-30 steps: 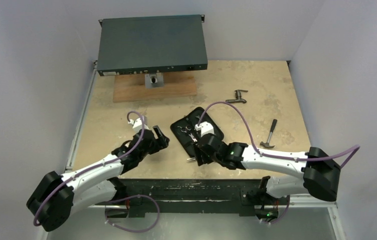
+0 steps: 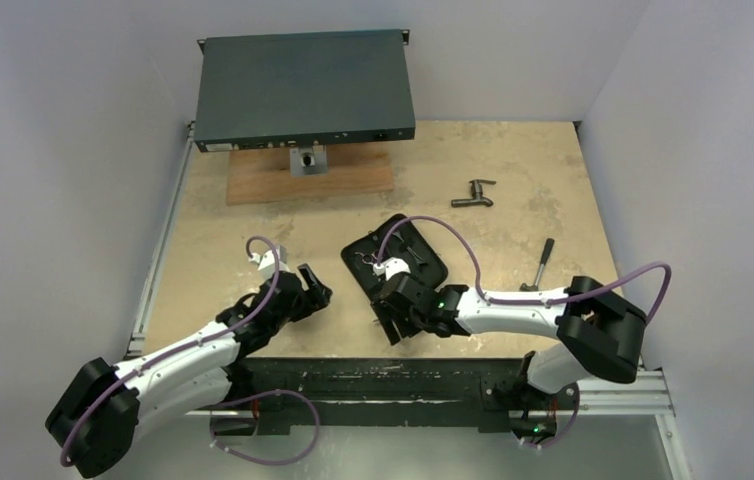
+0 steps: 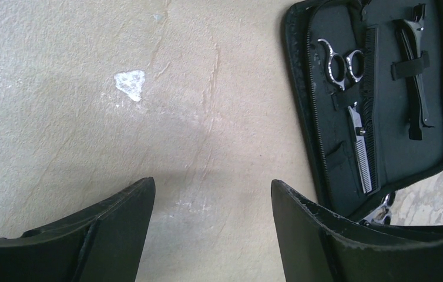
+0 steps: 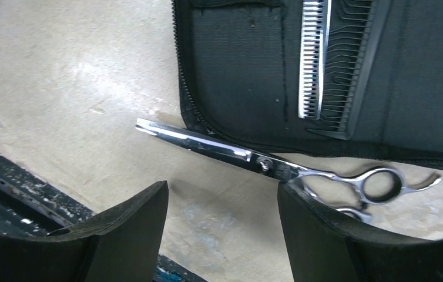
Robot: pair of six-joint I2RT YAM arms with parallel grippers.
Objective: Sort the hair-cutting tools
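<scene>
A black zippered tool case (image 2: 423, 250) lies open mid-table, holding thinning scissors (image 3: 360, 153), a comb (image 4: 348, 70) and a clip-like tool (image 3: 416, 76) under elastic loops. Loose silver scissors (image 4: 219, 147) lie along the case's near edge on the table. My right gripper (image 2: 389, 328) is open low over these scissors, their handles partly behind one finger in the right wrist view, nothing held. My left gripper (image 2: 315, 282) stands open over bare table left of the case, nothing between its fingers.
A hammer (image 2: 543, 264) lies at right, a metal tap (image 2: 471, 202) at back right. A black equipment box (image 2: 303, 85) on a stand over a wooden board (image 2: 263, 185) fills the back left. The table's front edge is close below my right gripper.
My right arm has moved toward the front-left, lowering onto the spot by the loose scissors. My left arm has shifted slightly left and down in the top view.
</scene>
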